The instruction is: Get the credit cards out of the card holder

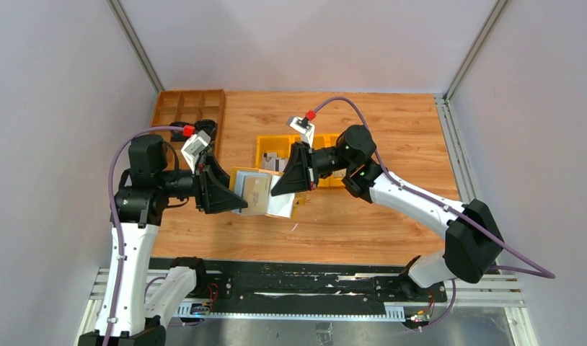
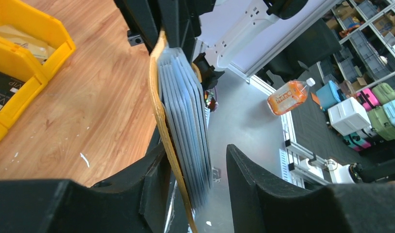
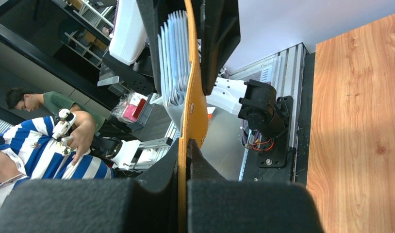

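The open card holder [image 1: 256, 193], yellow outside with a stack of clear sleeves, hangs between the two grippers above the table. In the top view a tan card shows in it. My left gripper [image 1: 236, 202] is shut on its left side; in the left wrist view the cover [image 2: 159, 111] runs down between the fingers, beside the sleeves [image 2: 183, 121]. My right gripper [image 1: 280, 189] is shut on the holder's other side, where the yellow cover [image 3: 195, 116] runs into its fingertips in the right wrist view.
A yellow divided bin [image 1: 264, 144] with small items stands behind the holder. A wooden compartment tray [image 1: 190, 99] with black items is at the back left. The table [image 1: 377, 238] is clear at front and right, apart from small scraps.
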